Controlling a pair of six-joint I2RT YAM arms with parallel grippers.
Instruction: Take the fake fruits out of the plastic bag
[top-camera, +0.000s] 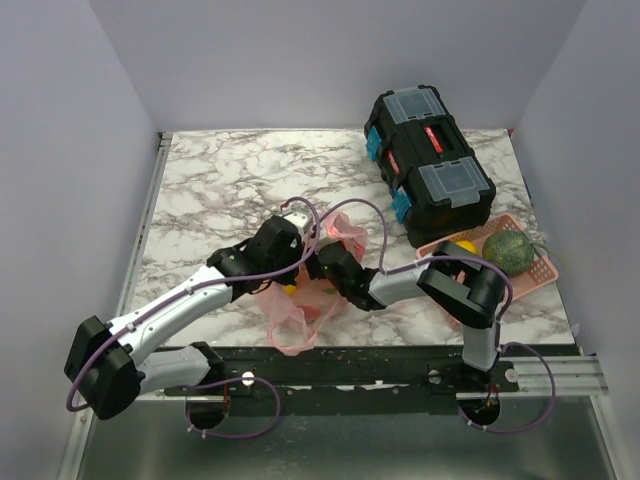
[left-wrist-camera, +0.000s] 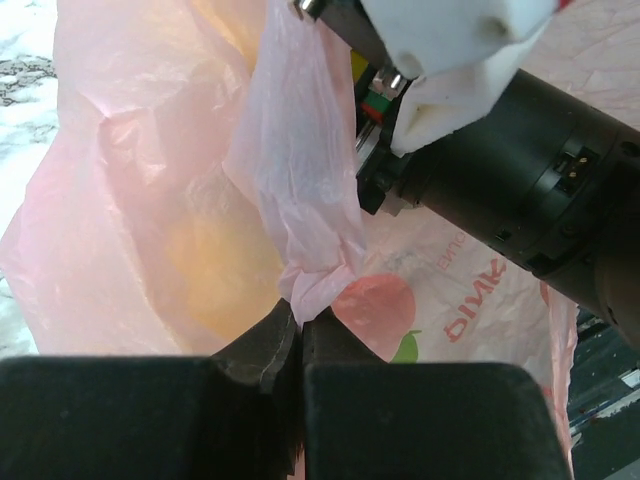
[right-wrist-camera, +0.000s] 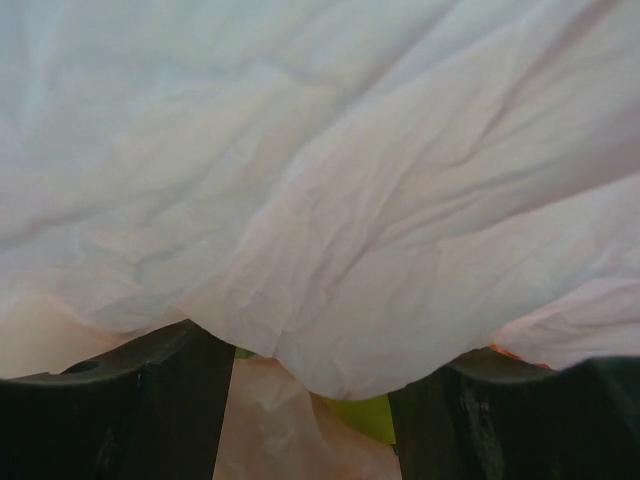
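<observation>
The pink plastic bag (top-camera: 290, 325) lies at the table's centre under both arms, with a yellow fruit (top-camera: 289, 290) showing inside. In the left wrist view my left gripper is shut on a crumpled fold of the bag (left-wrist-camera: 310, 200), with yellow and red shapes showing through the film. My right gripper is inside or under the bag, its fingers apart; pale film covers most of its view, and a yellow-green fruit (right-wrist-camera: 355, 418) shows partly between the fingers, apparently not clamped.
A pink basket (top-camera: 540, 277) holding a melon (top-camera: 508, 253) and other fruits sits at the right. A black toolbox (top-camera: 425, 160) stands at the back right. The back left of the table is clear marble.
</observation>
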